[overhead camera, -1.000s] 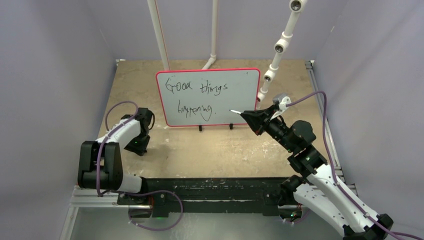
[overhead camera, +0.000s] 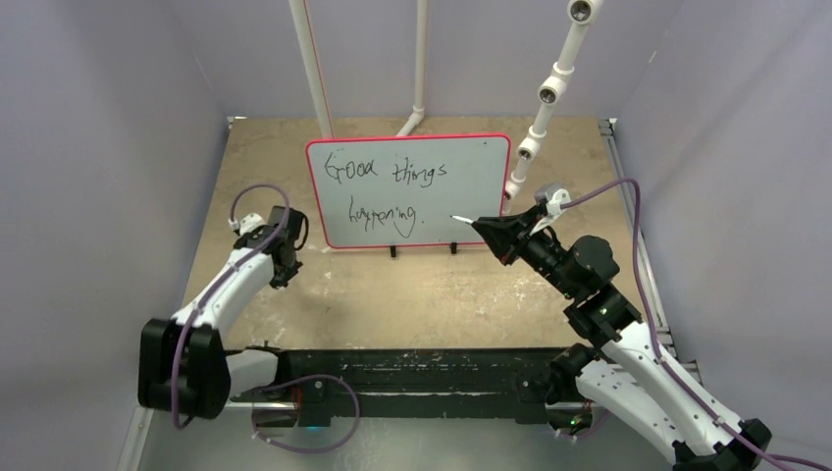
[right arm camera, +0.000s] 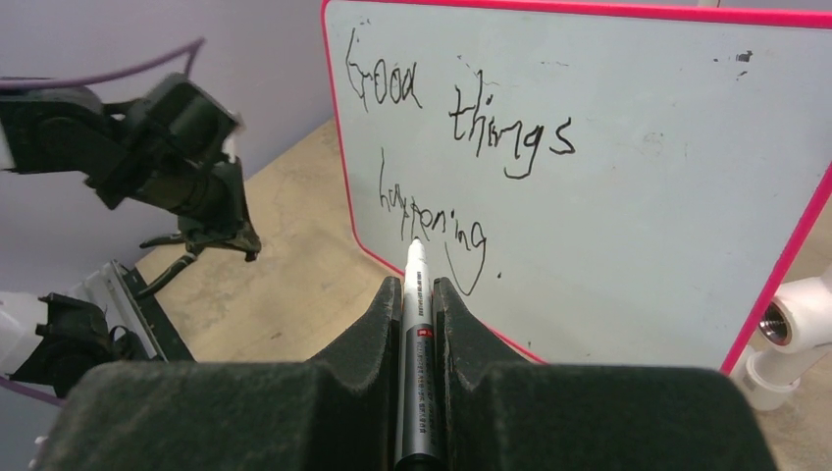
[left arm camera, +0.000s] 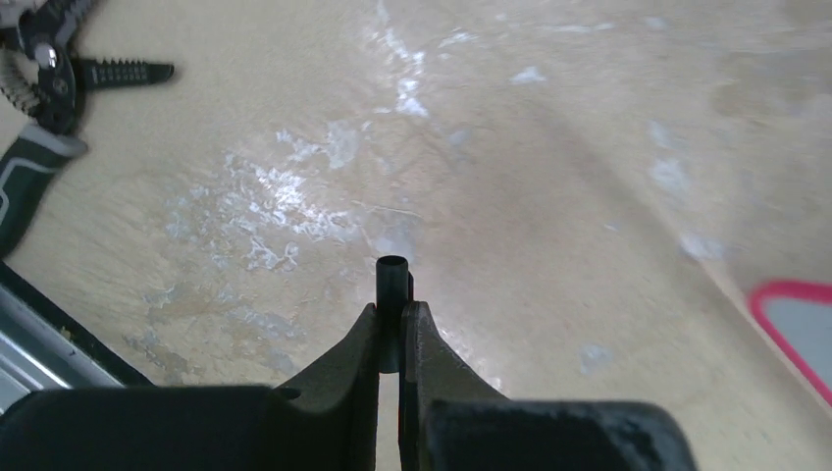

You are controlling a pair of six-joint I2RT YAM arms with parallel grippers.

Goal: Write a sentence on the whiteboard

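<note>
The red-edged whiteboard (overhead camera: 456, 172) bears the black handwriting "Good things" (right arm camera: 491, 123) above "happening." (right arm camera: 432, 211). A white-tipped marker (right arm camera: 417, 294) is gripped by my right gripper, which is shut on it in front of the board. In the top view the marker's tip overlaps the board's lower right; contact cannot be told. Over the bare left part of the table my left gripper is shut on a small dark tube, apparently the marker's cap (left arm camera: 391, 285), its hollow end showing.
Pliers (left arm camera: 61, 93) lie near the table's front edge in the left wrist view. Beside the board's right edge stands a white jointed pole (overhead camera: 530, 147). Bare table (overhead camera: 422, 304) stretches in front of the board.
My left arm has swung, its elbow moving outward and toward the near side, while its gripper has shifted slightly farther from the front edge. The right arm, marker and writing look unchanged.
</note>
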